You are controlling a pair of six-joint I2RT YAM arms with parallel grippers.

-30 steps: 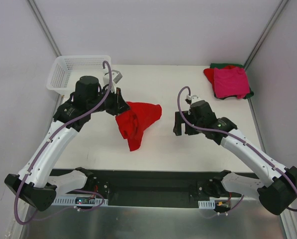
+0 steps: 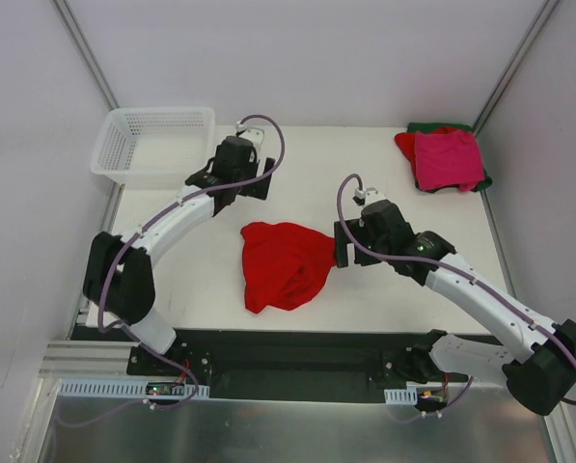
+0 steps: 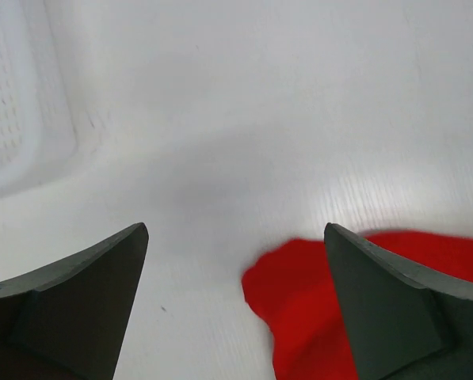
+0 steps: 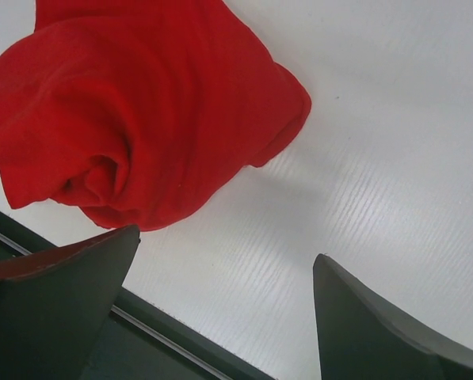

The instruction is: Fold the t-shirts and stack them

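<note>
A red t-shirt [image 2: 276, 262] lies crumpled on the white table, left of its middle, with folds bunched along its near side in the right wrist view. Beyond its far left corner hovers my left gripper [image 2: 259, 183], part open; only bare table and a bit of the red cloth [image 3: 299, 309] appear between its fingers in the left wrist view. My right gripper [image 2: 350, 255] is open just at the shirt's right tip, and the gap between its fingers shows only white tabletop. At the far right is a stack of folded shirts with a pink one [image 2: 449, 159] on top.
An empty white basket [image 2: 152, 179] stands at the back left, close to my left arm. The table's front edge [image 2: 297, 331] runs just before the shirt. Clear table lies at the back middle.
My left gripper held the red shirt a second ago and is now open; the shirt now lies farther right and flatter. The left gripper has since moved back and slightly right. My right gripper shifted slightly.
</note>
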